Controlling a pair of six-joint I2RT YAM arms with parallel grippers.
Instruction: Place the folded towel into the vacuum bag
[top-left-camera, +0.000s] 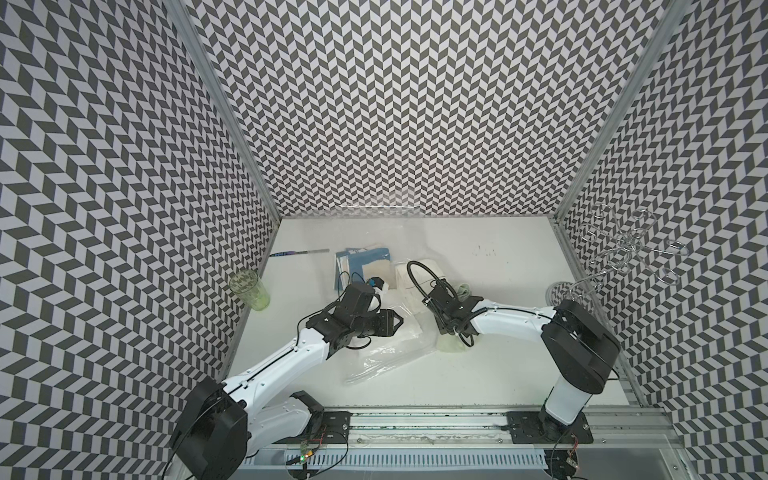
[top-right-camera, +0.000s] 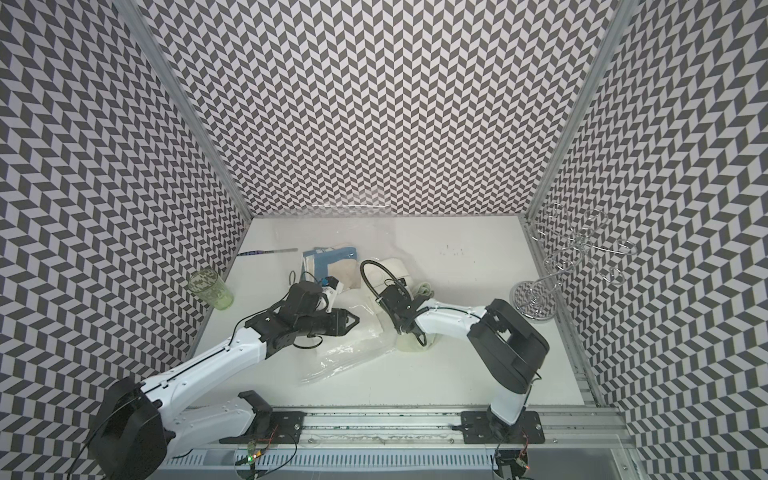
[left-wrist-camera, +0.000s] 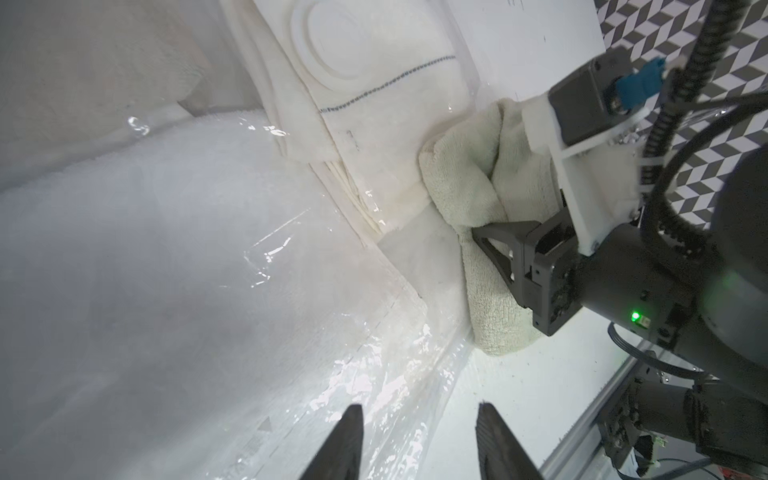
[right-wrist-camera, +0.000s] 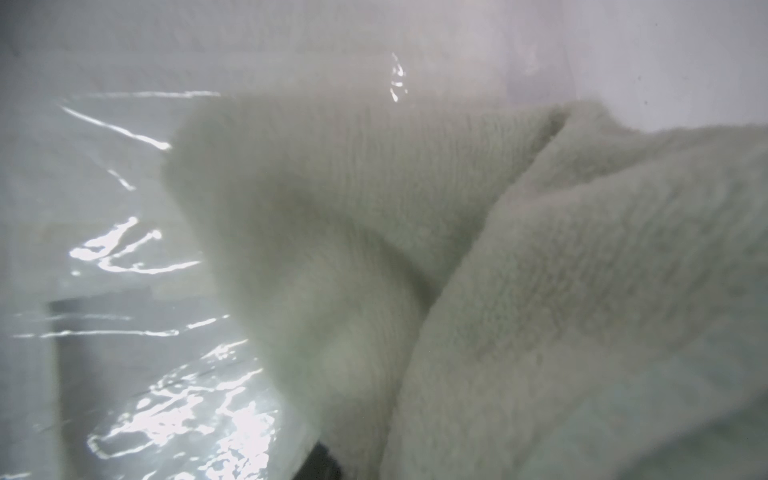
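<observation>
A pale green towel (left-wrist-camera: 480, 172) hangs folded and bunched from my right gripper, which is shut on it. In the right wrist view this towel (right-wrist-camera: 496, 304) fills most of the frame, with clear film beside it. The vacuum bag (top-left-camera: 384, 360) is transparent and spread over the middle of the table; its mouth is hard to make out. My left gripper is above the bag's near part, fingers apart and nothing visible between them. Whether any of the green towel is inside the film cannot be told.
Under or in the film lie a cream towel (left-wrist-camera: 384, 104) with a dark stitched line and a blue-beige folded cloth (top-left-camera: 368, 257). A green glass (top-left-camera: 254, 292) stands at left, a blue-handled knife behind it. A wire stand (top-left-camera: 569, 296) is at right.
</observation>
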